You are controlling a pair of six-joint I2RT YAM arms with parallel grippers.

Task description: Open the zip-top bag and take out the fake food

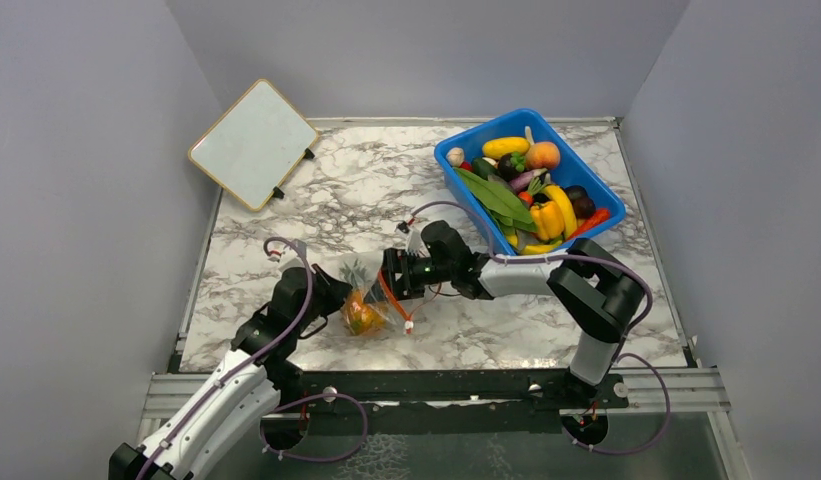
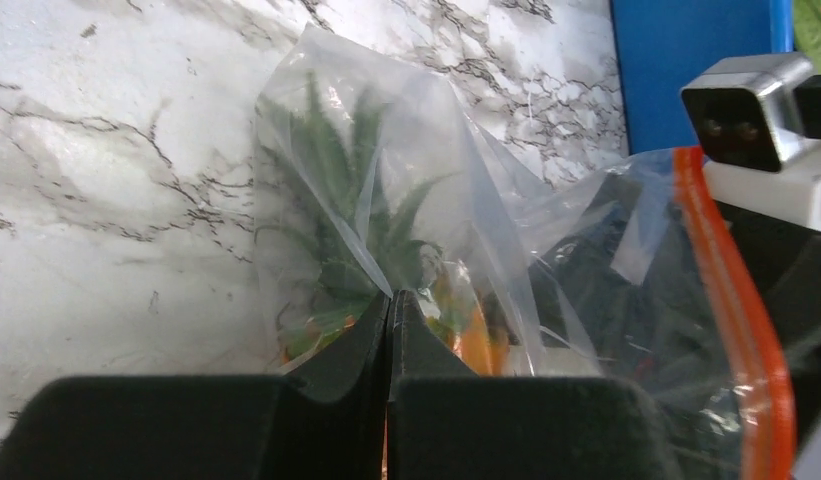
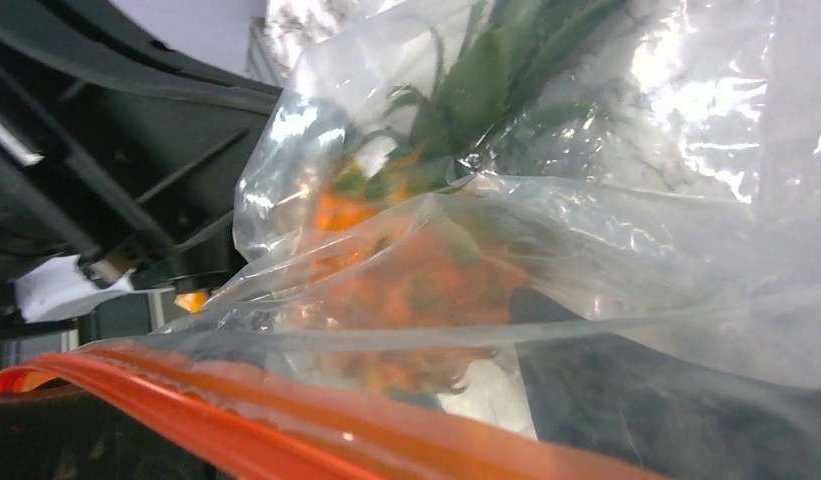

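Observation:
The clear zip top bag (image 2: 416,130) with its orange zip strip (image 2: 731,300) lies around a fake pineapple (image 1: 362,318); its green leaves (image 2: 331,150) show through the film. My left gripper is shut, and a crease of the film runs right to its fingertips, so the film seems pinched there beside the fruit. My right gripper (image 1: 388,277) stands open at the bag's mouth. One of its dark fingers (image 3: 626,400) shows through the film, inside the bag, pointing toward the pineapple. Its other finger (image 3: 86,430) lies outside, behind the orange strip.
At the back right stands a blue bin (image 1: 596,178) full of fake fruit and vegetables. A small whiteboard (image 1: 254,145) lies at the back left. The marble table (image 1: 376,180) is clear between them, and also to the front right.

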